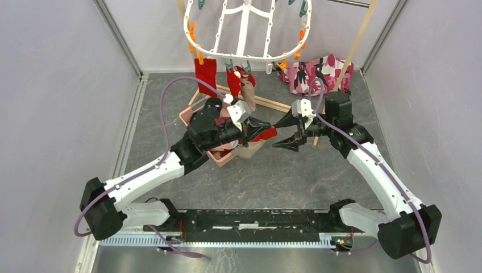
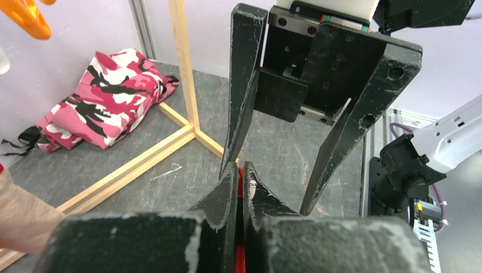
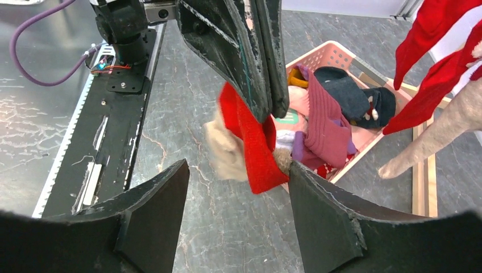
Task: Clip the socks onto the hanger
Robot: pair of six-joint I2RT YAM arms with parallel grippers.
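My left gripper (image 1: pixel 269 126) is shut on a sock (image 3: pixel 257 149) with a red cuff and a beige part; the sock hangs below its fingertips and is blurred in the right wrist view. Facing it from the right, my right gripper (image 1: pixel 275 136) stands open, its fingers spread either side of the hanging sock, with the sock a little beyond the tips. Only a thin red strip of the sock shows between the left fingers in the left wrist view. Overhead hangs the white hanger (image 1: pixel 245 56); from its front rim hang a red sock (image 1: pixel 206 75) and more red and beige ones.
Below the left arm lies a pink basket (image 3: pixel 324 52) of jumbled socks. Wooden bars (image 2: pixel 136 165) cross the floor behind. A pink camouflage bag (image 1: pixel 318 75) lies at the back right. The grey floor in front is clear.
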